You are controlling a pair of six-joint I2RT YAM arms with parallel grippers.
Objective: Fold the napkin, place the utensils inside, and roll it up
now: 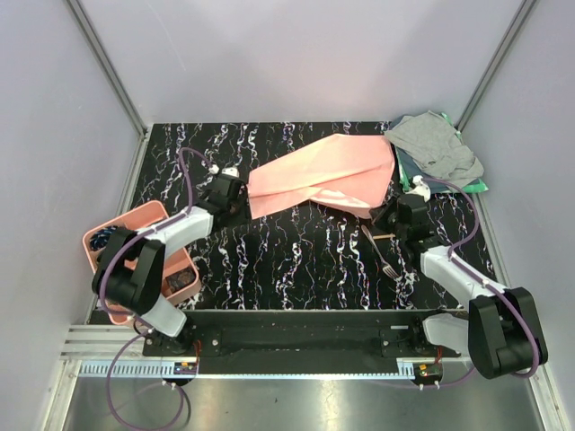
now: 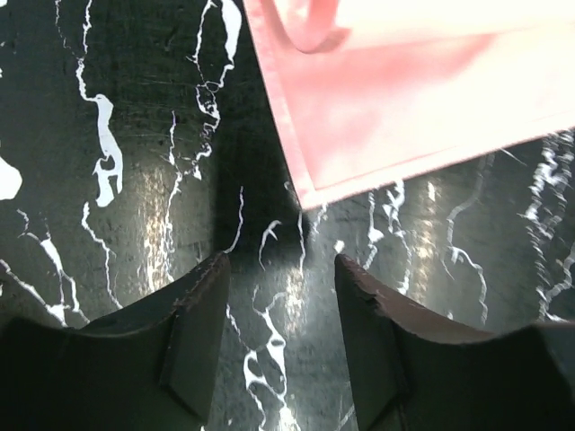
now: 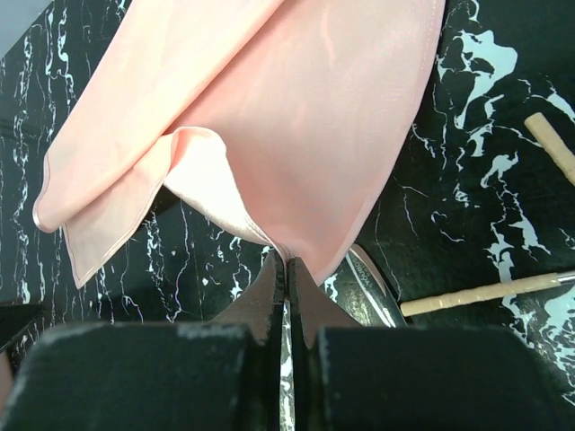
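The pink napkin (image 1: 319, 166) lies loosely folded across the back middle. My right gripper is shut on a front corner of it, which is pulled toward the front right. A fork (image 1: 382, 260) and wooden handles (image 3: 476, 294) lie beside and partly under that gripper, with the fork's handle end at the napkin's edge. My left gripper hangs just off the napkin's left front corner, part open, with nothing between its fingers.
A pink divided bin (image 1: 117, 233) stands at the left under my left arm. A stack of folded cloths (image 1: 431, 148) lies at the back right. The middle front is clear.
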